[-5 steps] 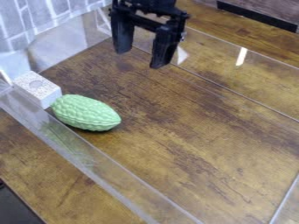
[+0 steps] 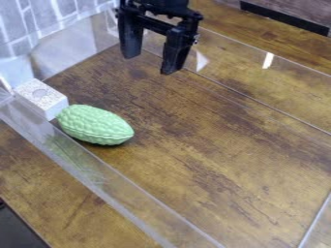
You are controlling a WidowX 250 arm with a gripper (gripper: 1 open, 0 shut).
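Observation:
A black gripper hangs at the top centre of the view, its two fingers spread wide apart with nothing visible between them. Below it and to the left, a pale green, bumpy bitter melon lies on the wooden floor of a clear-walled bin. A white speckled block sits just behind the melon, at the left side near the clear wall.
Clear plastic walls run along the left and front-left, with others at the back and right. The wooden surface in the middle and right is bare. A grey-white quilted material is at the top left.
The gripper has moved a little to the left over the last second. The melon and block have not moved.

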